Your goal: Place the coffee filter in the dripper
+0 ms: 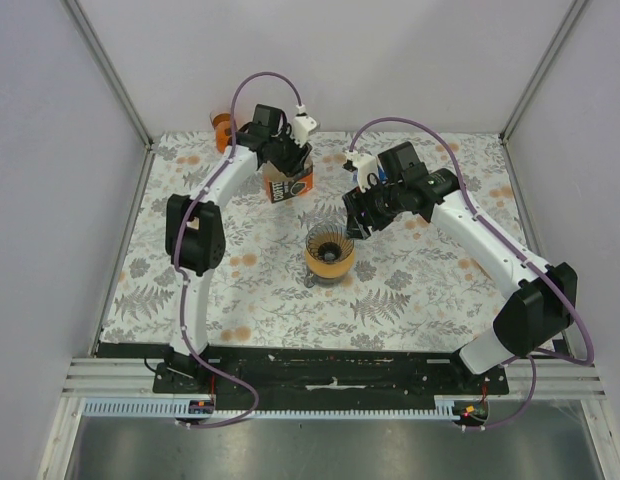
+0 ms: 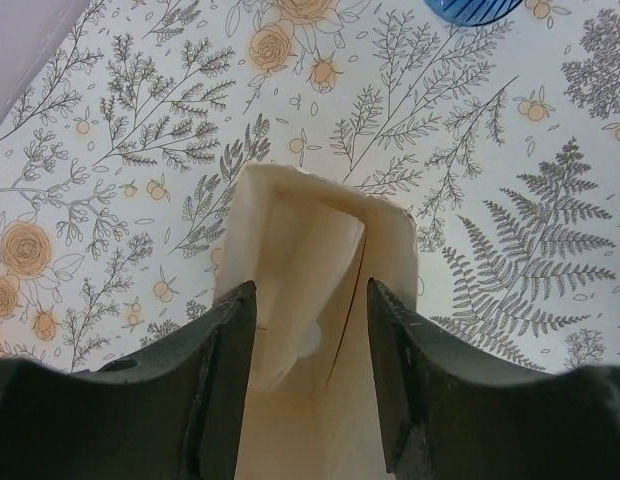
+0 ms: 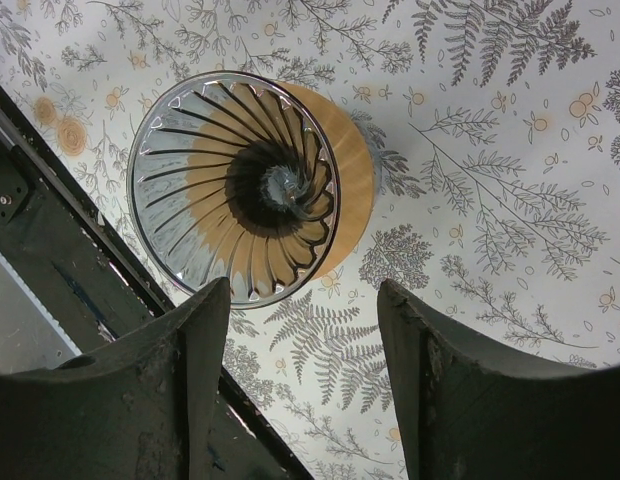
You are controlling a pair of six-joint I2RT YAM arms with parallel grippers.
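The open box of coffee filters (image 1: 288, 186) stands at the back left, pale inside, with a folded paper filter (image 2: 308, 280) visible within it in the left wrist view. My left gripper is open over the box, its fingers at either side of that paper. The glass dripper (image 3: 235, 190) with ribbed cone sits on an amber-banded base in the table's middle, empty. My right gripper stands open just beside it, above the cloth.
A blue object (image 2: 474, 8) lies behind the right arm at the back. An orange container (image 1: 222, 130) stands at the back left corner. The table's front and right are mostly clear.
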